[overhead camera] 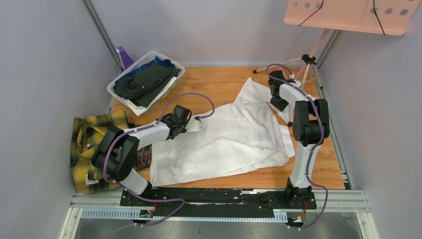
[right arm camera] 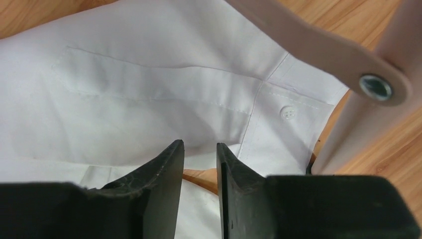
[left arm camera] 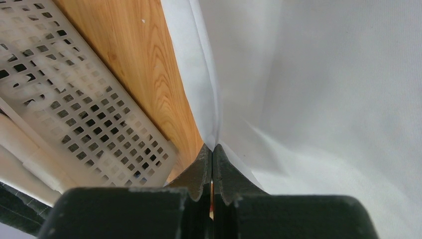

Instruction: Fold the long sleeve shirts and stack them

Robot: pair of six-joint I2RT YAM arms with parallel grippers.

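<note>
A white long sleeve shirt (overhead camera: pixel 226 132) lies spread over the table, its body toward the front and a sleeve (overhead camera: pixel 253 92) reaching to the back right. My left gripper is shut at the shirt's back edge, where folds of white cloth converge at its fingertips, a thin bit pinched there. Over the sleeve stands my right gripper, partly open, with a gap and no cloth gripped between its fingers. Ahead of it in the right wrist view is the cuff (right arm camera: pixel 278 134) with a button (right arm camera: pixel 287 112).
A white basket (overhead camera: pixel 177 83) of dark clothes stands at the back left, close to my left gripper. Yellow plaid clothing (overhead camera: pixel 82 144) lies at the far left. A pink stand leg (right arm camera: pixel 378 114) rises close beside the cuff. Bare wood shows at back centre.
</note>
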